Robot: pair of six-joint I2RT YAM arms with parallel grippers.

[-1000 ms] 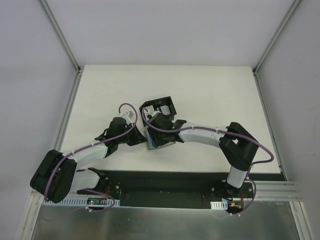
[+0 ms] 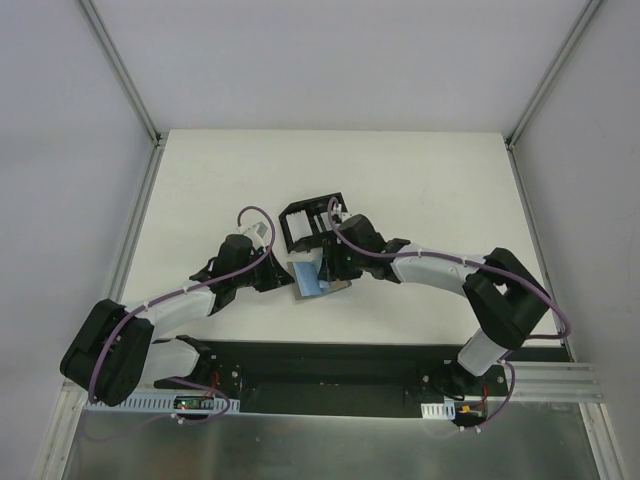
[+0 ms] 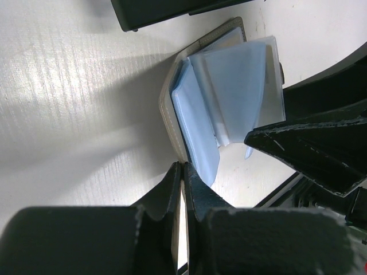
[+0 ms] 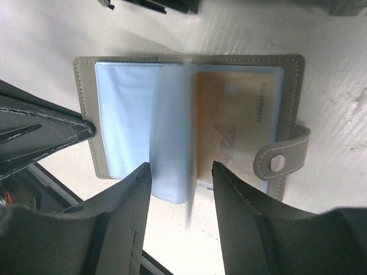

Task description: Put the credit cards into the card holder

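The card holder (image 4: 289,91) lies open on the table, grey with a snap tab, blue sleeves (image 4: 123,114) on one side and a tan card (image 4: 226,132) behind a clear sleeve. My left gripper is shut at the holder's edge, whose grey rim runs down behind its tips. My right gripper is part open over the holder, with a lifted blue sleeve (image 3: 229,91) beside and between its fingers; whether it touches that sleeve is unclear.
A black tray (image 2: 340,200) with white cards (image 2: 298,225) in compartments lies just behind the holder. The table (image 2: 440,180) is clear around them, with walls at the sides and back.
My right gripper and arm have moved to the right across the holder, uncovering more of its blue sleeves in the top view. The left arm has not moved.
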